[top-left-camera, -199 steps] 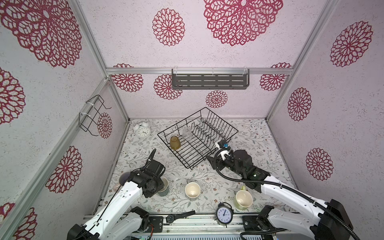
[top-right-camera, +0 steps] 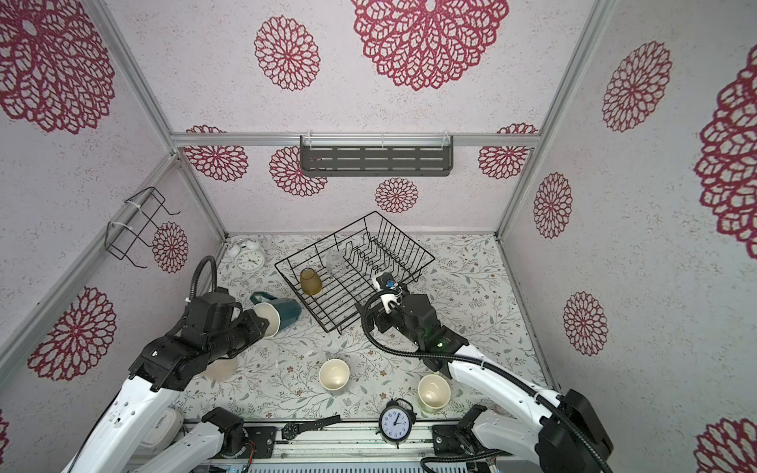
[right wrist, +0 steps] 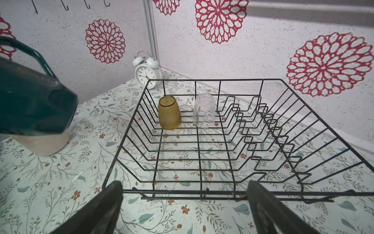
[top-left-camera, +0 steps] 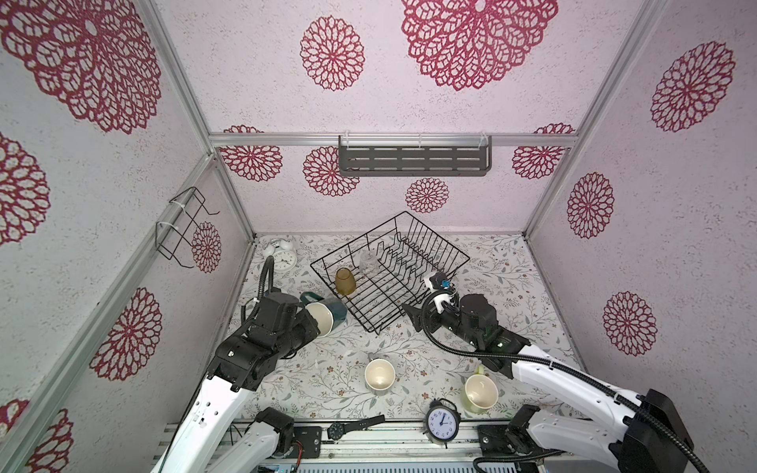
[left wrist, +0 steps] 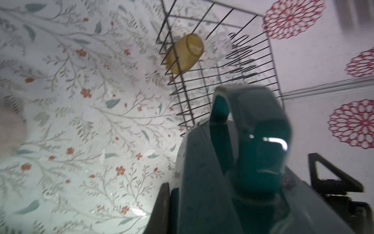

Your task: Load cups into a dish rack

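A dark teal mug (top-right-camera: 284, 311) with a cream inside hangs tilted on its side above the table, left of the wire dish rack (right wrist: 198, 159). My left gripper (top-left-camera: 313, 321) is shut on its rim; the mug's handle (left wrist: 265, 136) fills much of the left wrist view. Inside the rack, an amber cup (right wrist: 169, 113) and a clear glass (right wrist: 204, 111) stand upside down. A cream cup (top-left-camera: 380, 374) and a green-handled cup (top-left-camera: 480, 392) stand upright at the front. My right gripper is open and empty at the rack's near edge.
Partly hidden by the left arm is a pale pinkish cup (top-right-camera: 220, 369). A white alarm clock (right wrist: 148, 73) stands at the back left. A black clock (top-left-camera: 441, 423) and a watch (top-left-camera: 355, 426) lie along the front edge. The rack's middle is bare.
My left gripper has lifted the teal mug from the front left table, moved it back toward the rack and tipped it sideways. The right arm has barely moved.
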